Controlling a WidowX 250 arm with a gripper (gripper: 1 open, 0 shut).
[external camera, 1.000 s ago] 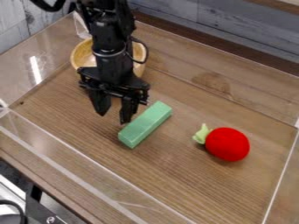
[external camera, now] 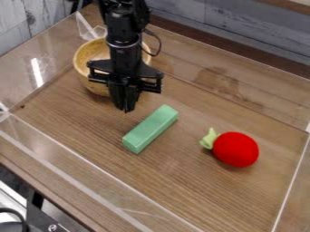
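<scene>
My black gripper (external camera: 123, 89) hangs at the upper middle-left, in front of a yellow bowl (external camera: 89, 56) that it partly hides. Whether anything sits between its fingers is too small and dark to tell. A green block (external camera: 150, 129) lies on the wooden surface below and right of the gripper. A red tomato-like object (external camera: 237, 149) with a pale green top lies to the right.
The wooden tray (external camera: 109, 181) has raised pale walls at the back and sides. Free wood surface lies at the back right and across the front.
My gripper has moved up and back, away from the green block and toward the yellow bowl. The block and red object have not visibly moved.
</scene>
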